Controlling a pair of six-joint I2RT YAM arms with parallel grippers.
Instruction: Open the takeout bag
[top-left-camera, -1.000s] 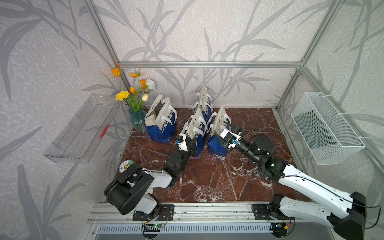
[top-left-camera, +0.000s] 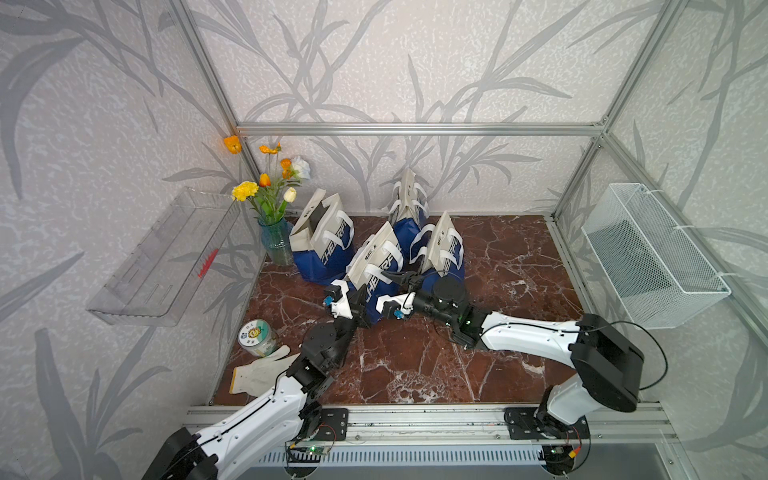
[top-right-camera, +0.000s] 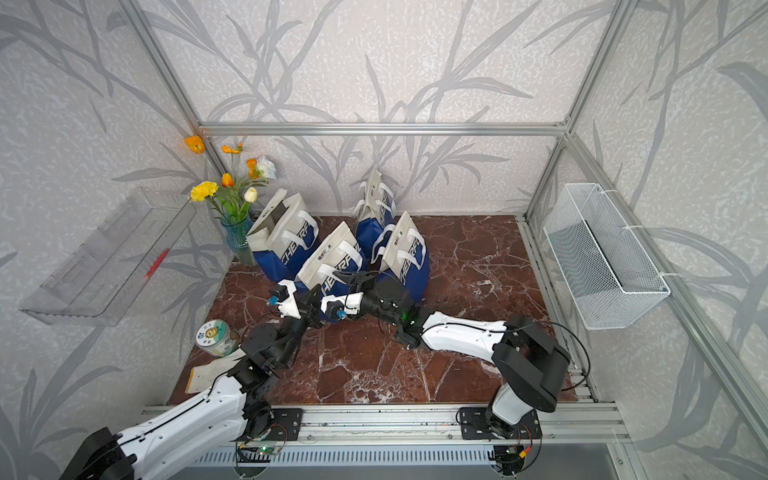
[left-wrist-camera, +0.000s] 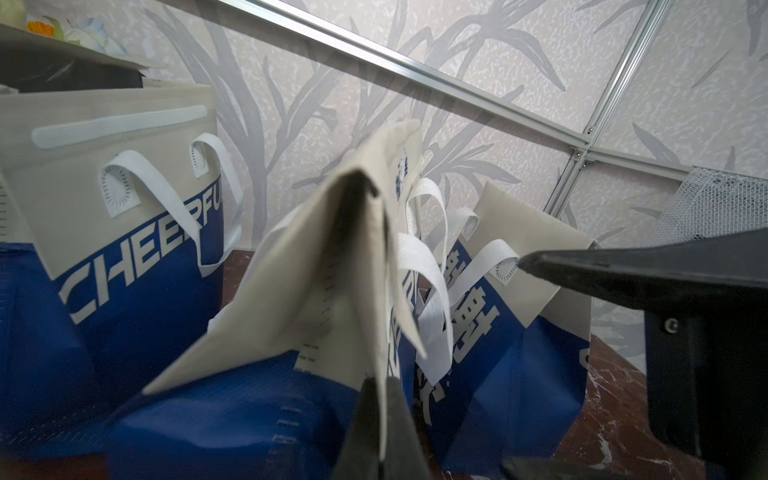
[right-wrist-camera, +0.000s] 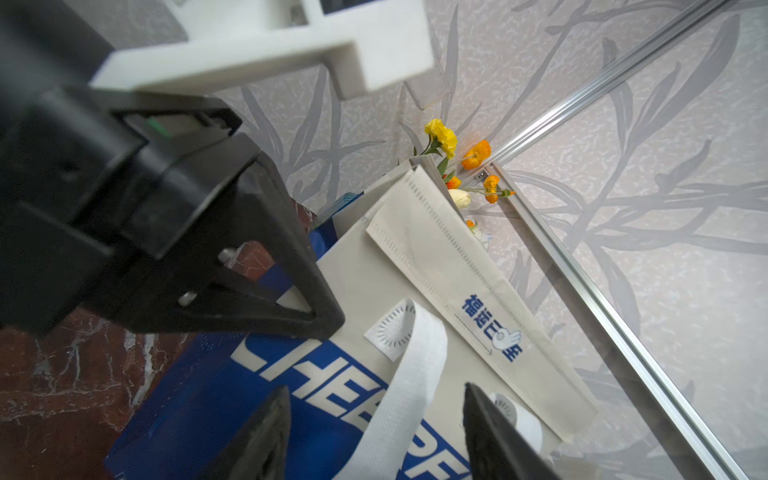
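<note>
The white-and-blue takeout bag (top-left-camera: 380, 248) stands at front centre, its top folded down. In the left wrist view my left gripper is shut on a thin beige edge at that bag's (left-wrist-camera: 320, 336) near end. My right gripper stands open facing the bag's printed side (right-wrist-camera: 432, 264), a white strap in view between and beyond its fingers; whether they touch it I cannot tell. The left gripper's dark body fills the upper left of the right wrist view, close to the right gripper.
Several other bags (top-left-camera: 324, 248) stand behind and beside it. A flower vase (top-left-camera: 276, 244) is at back left, a tin (top-left-camera: 256, 337) and glove (top-left-camera: 252, 376) at front left. Wall baskets hang on both sides. The table's right part (top-left-camera: 520, 264) is clear.
My right arm has swung leftward toward the front bag and left gripper. The left gripper has moved left and down, and the front bag has shifted left with it.
</note>
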